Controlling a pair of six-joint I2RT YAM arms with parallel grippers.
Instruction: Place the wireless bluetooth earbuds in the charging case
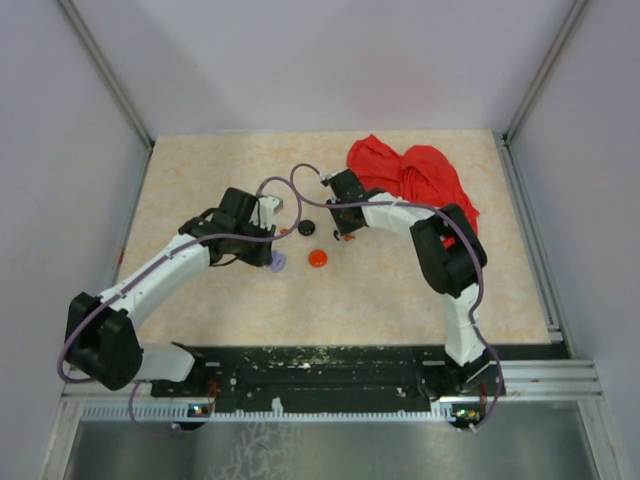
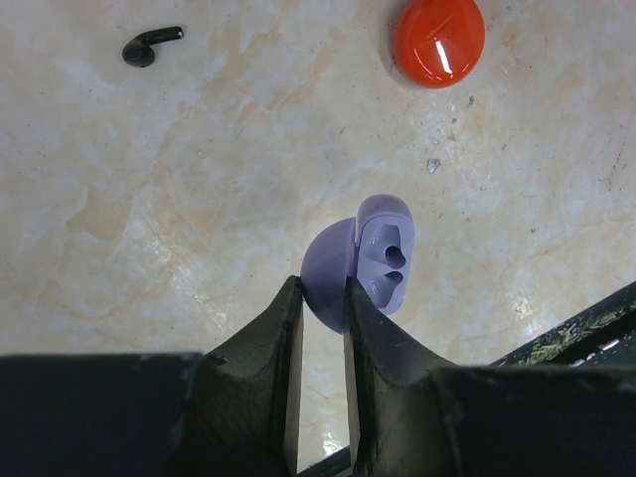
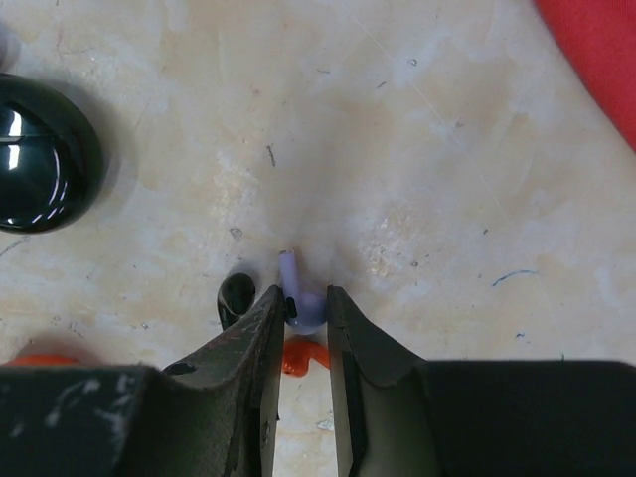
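Observation:
In the left wrist view my left gripper is shut on the open lilac charging case [image 2: 386,260], its two earbud slots visible. In the right wrist view my right gripper is low at a lilac earbud [image 3: 290,274], its fingertips close on either side of it; whether they are closed on it I cannot tell. A dark earbud [image 3: 237,296] and an orange earbud [image 3: 298,358] lie right beside it.
A black round case [image 3: 45,164] and an orange case [image 2: 439,40] lie nearby. Red cloth [image 1: 430,175] covers the back right. The front of the table is mostly clear.

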